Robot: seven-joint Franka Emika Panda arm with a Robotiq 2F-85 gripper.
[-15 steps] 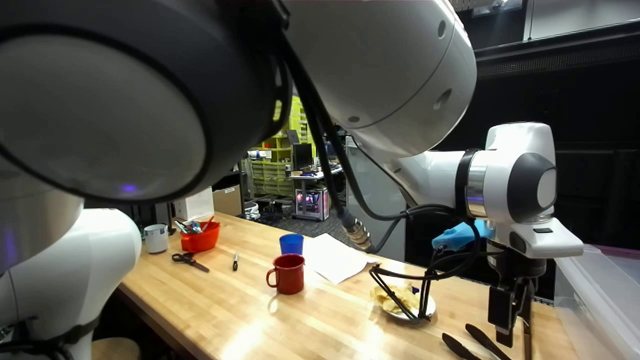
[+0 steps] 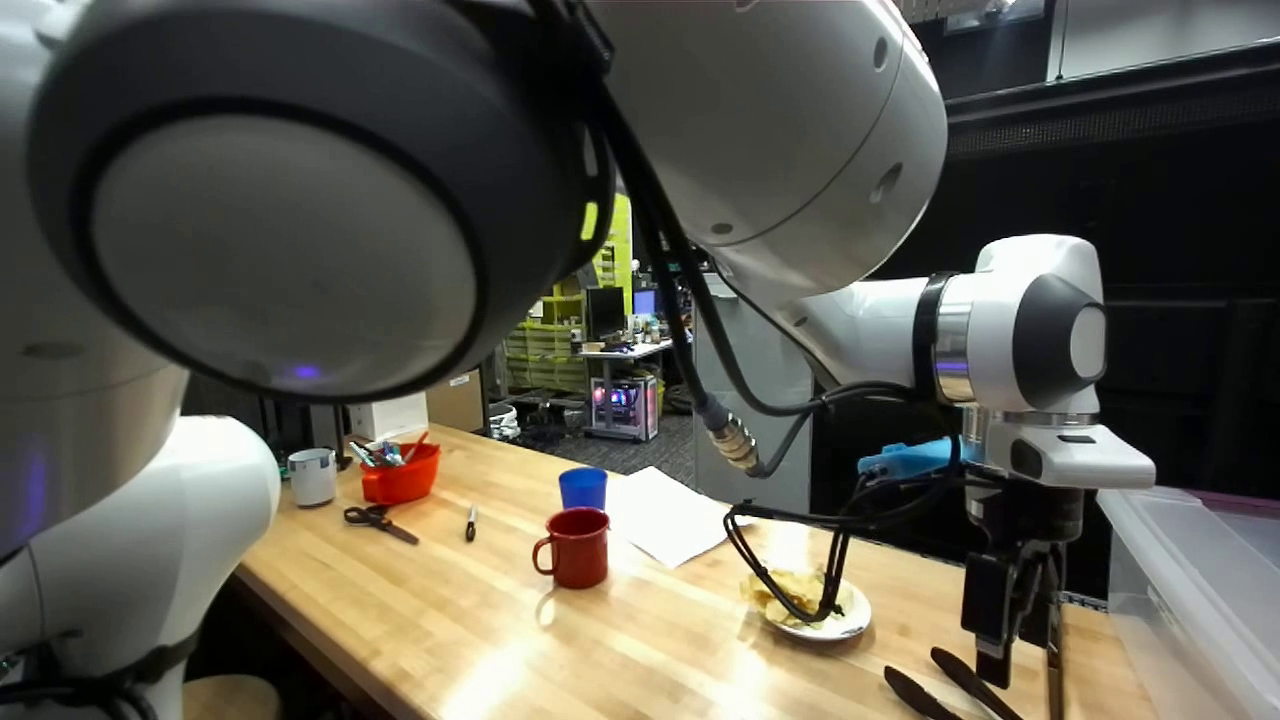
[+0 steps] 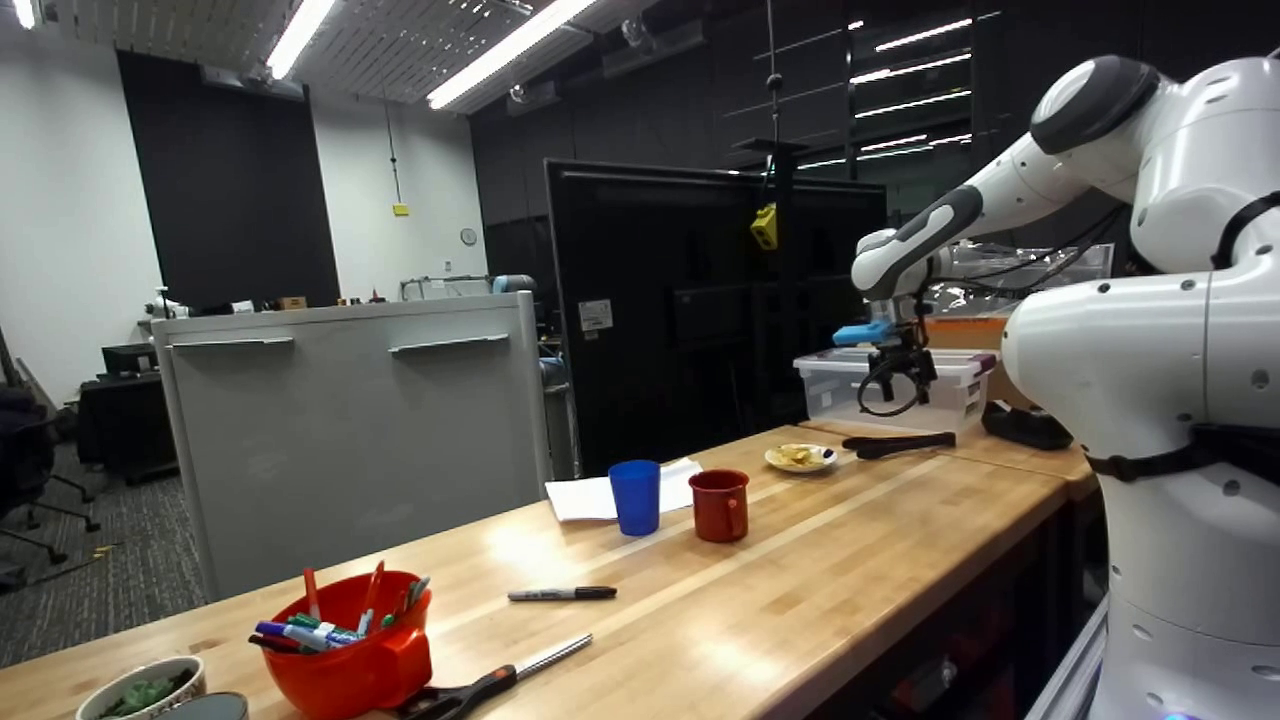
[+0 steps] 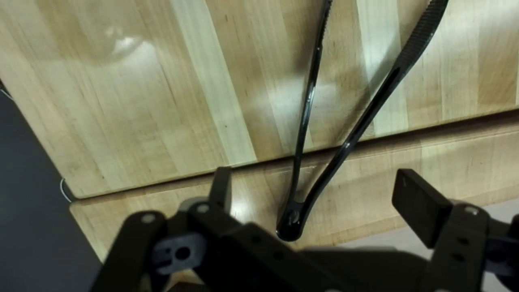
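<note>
Black tongs lie spread in a V on the wooden table, their hinged end between my two fingers in the wrist view but lower down. My gripper is open above that end, with nothing held. In exterior view 1 the gripper hangs over the table's far right, and the tongs' tips show at the bottom edge. Exterior view 2 has the tongs below the gripper, with space between them.
A plate of chips lies near the tongs. Farther along stand a red mug, a blue cup, a marker, scissors and a red pen holder. A clear plastic bin borders the gripper's side.
In exterior view 1 the gripper and wrist have shifted slightly left and up, and the upper arm links have moved a little. The tongs, plate and mug stay put.
</note>
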